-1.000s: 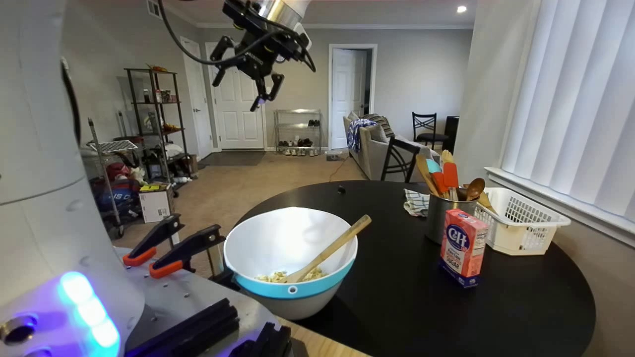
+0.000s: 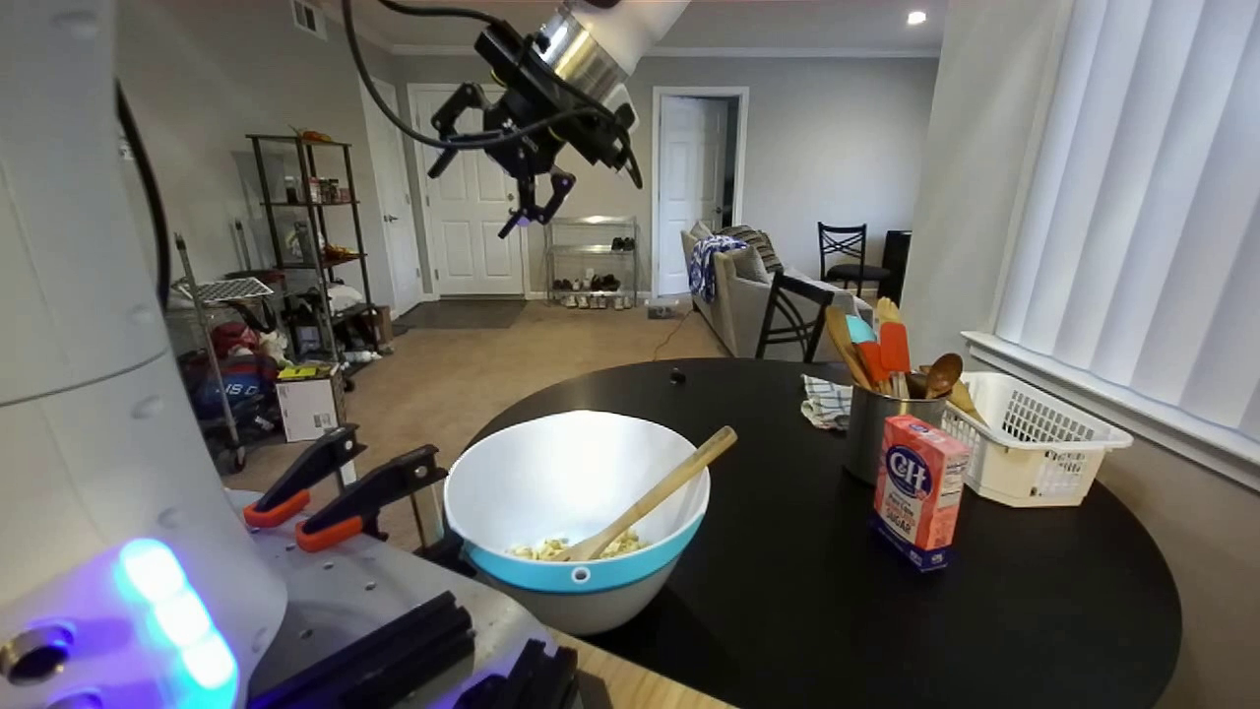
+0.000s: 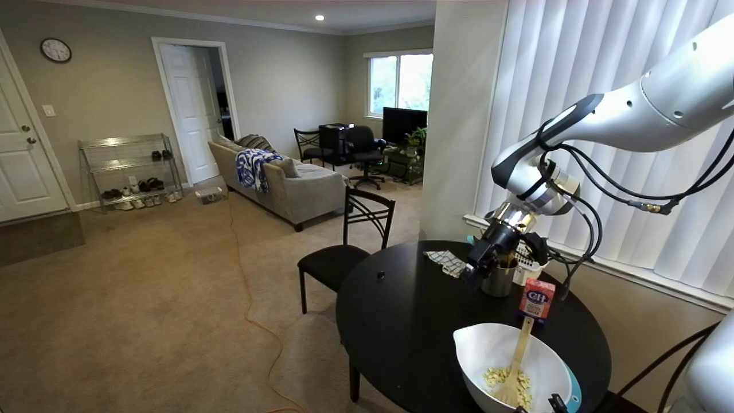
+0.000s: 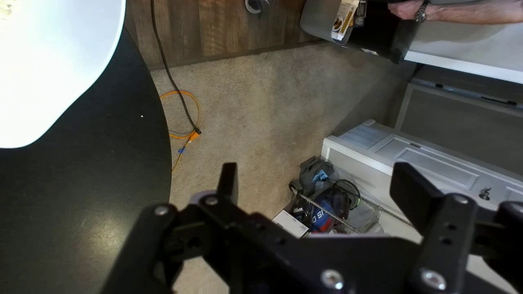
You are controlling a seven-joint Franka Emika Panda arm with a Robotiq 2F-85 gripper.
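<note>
High above the table my gripper (image 2: 478, 199) stands open, its two fingers wide apart and nothing between them. The wrist view shows floor and clutter beyond the open fingers (image 4: 228, 183), with the black table and white bowl at the left. Below sits a white bowl (image 2: 555, 461) with a blue band, holding pale chunks of food (image 3: 523, 389). A wooden spoon (image 2: 661, 490) leans in it, its handle over the rim. A pink sugar box (image 2: 918, 486) stands upright on the black round table (image 2: 780, 614), to the right of the bowl in exterior view 1.
Behind the sugar box are a metal utensil holder (image 2: 868, 431) and a white basket (image 2: 1051, 455). A checked cloth (image 2: 827, 402) lies near the far edge. Clamps (image 2: 366, 502) stick up beside the bowl. A person's arm (image 4: 470, 14) shows in the wrist view's top right.
In exterior view 1 my gripper has shifted slightly right and a little down, still open. The bowl, spoon, sugar box and other table items have not moved.
</note>
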